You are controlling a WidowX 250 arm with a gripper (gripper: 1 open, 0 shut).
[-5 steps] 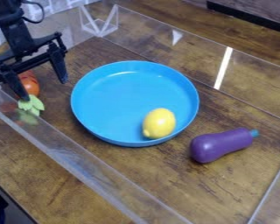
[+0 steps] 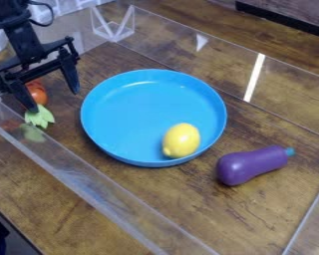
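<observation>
My black gripper (image 2: 39, 78) is at the upper left, its fingers spread open above a red-orange object (image 2: 37, 93) with green leaves (image 2: 39, 116), which lies against the clear tray wall and is partly hidden by the fingers. A blue plate (image 2: 136, 110) fills the middle, with a yellow lemon (image 2: 181, 140) on its lower right. A purple eggplant (image 2: 249, 165) lies to the right of the plate.
Clear plastic walls edge the wooden work surface (image 2: 189, 199) on the left, top and right. The wood is bare below the plate and at the upper right.
The gripper and the red object with leaves have shifted very slightly; the plate, lemon and eggplant have not moved.
</observation>
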